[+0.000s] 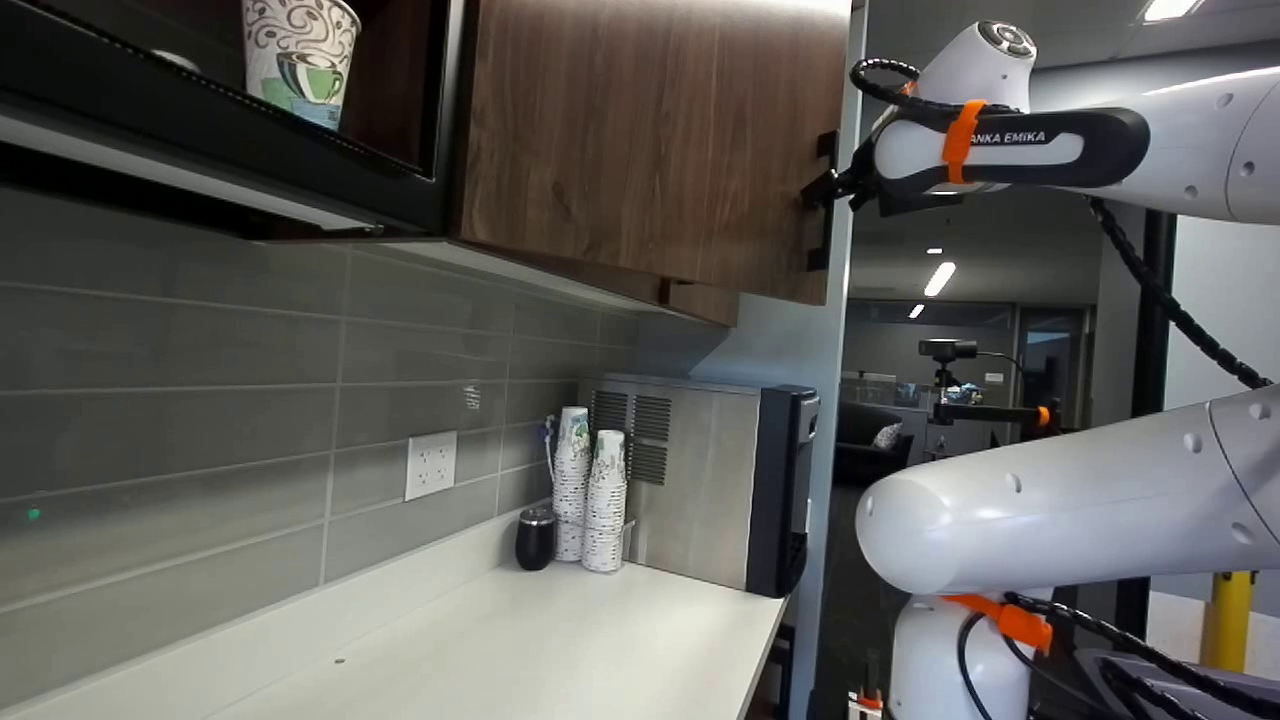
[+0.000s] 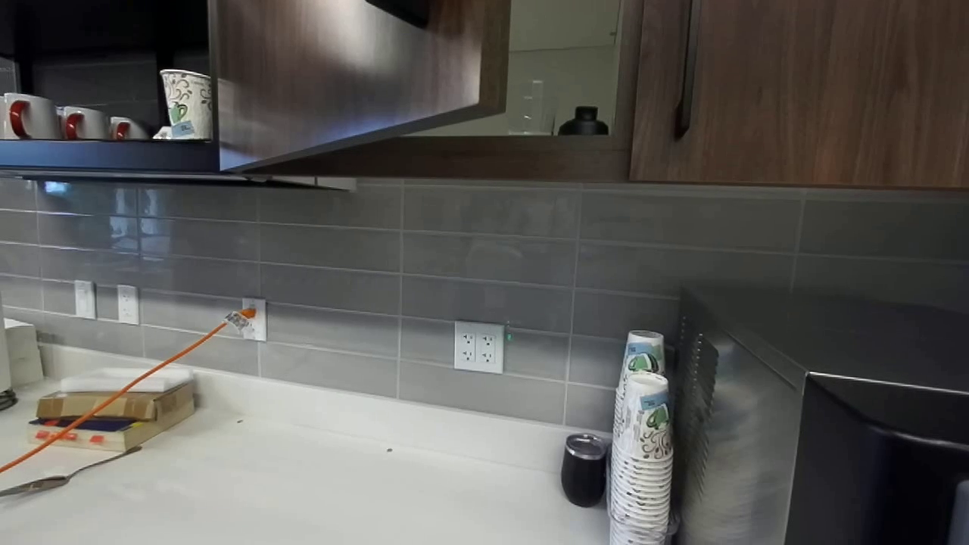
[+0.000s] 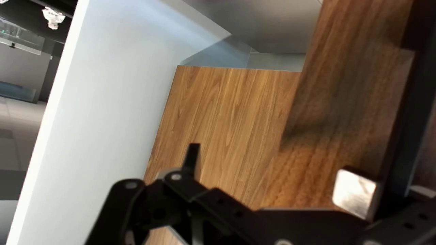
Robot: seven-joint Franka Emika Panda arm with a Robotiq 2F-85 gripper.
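A brown wooden cabinet door (image 1: pixel 648 132) stands swung open, angled out from the cabinet in exterior view 2. Its black handle (image 1: pixel 824 198) runs upright near the door's free edge. My gripper (image 1: pixel 830 192) is at this handle. In the wrist view the black fingers (image 3: pixel 191 159) stand wide apart, one on the left over the wood, the other side close against the dark handle (image 3: pixel 408 122) at right. I see nothing clamped between them. Whether a finger is hooked behind the handle cannot be made out.
Below are a white counter (image 1: pixel 516 648) with books and a utensil on it, stacked paper cups (image 1: pixel 605 510), a black tumbler (image 1: pixel 535 539) and a steel machine (image 1: pixel 702 480). A pale side panel (image 3: pixel 106 102) rises close to the gripper. An open shelf holds a paper cup (image 1: pixel 300 60).
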